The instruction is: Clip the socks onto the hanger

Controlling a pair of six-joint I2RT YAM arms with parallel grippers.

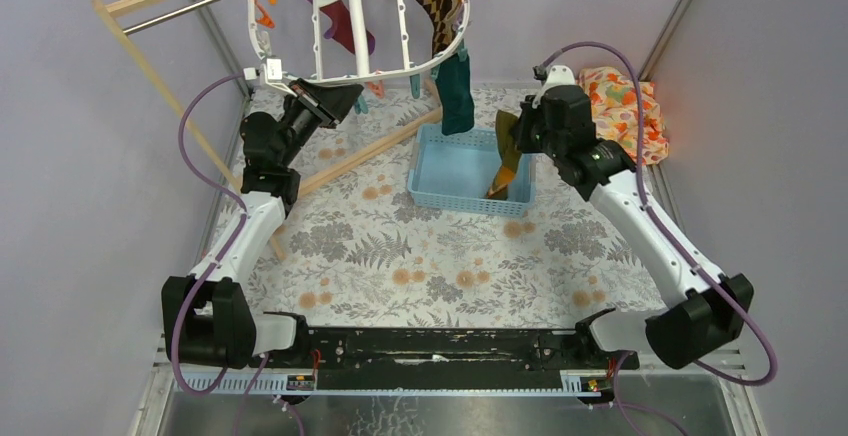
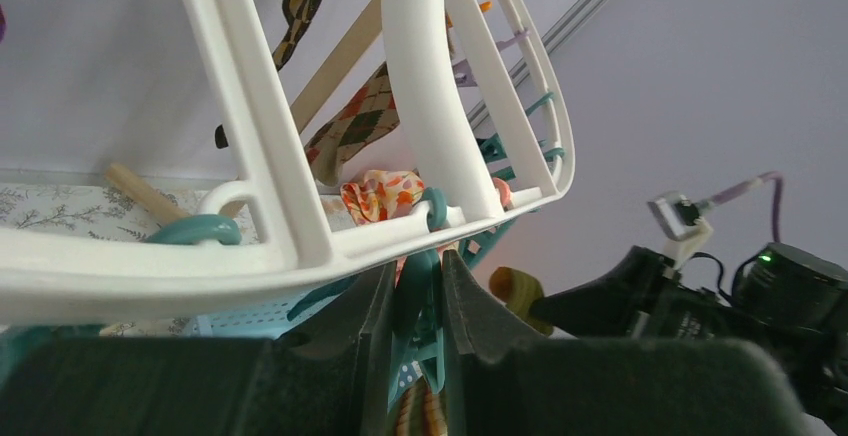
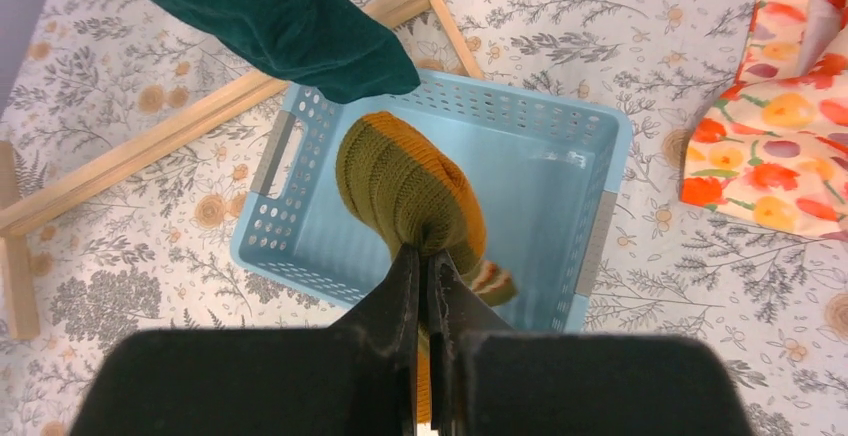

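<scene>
The white hanger (image 1: 362,26) holds several socks, including a dark teal sock (image 1: 456,91). My left gripper is at the hanger's front rim, its fingers around a teal clip (image 2: 408,316). My right gripper is shut on an olive and orange sock (image 3: 405,176), holding it over the blue basket (image 1: 440,166); a striped brown part of sock shows below it in the right wrist view.
An orange floral cloth (image 1: 625,116) lies at the back right. Wooden bars (image 1: 340,166) cross the table at left and back. The front middle of the table is clear.
</scene>
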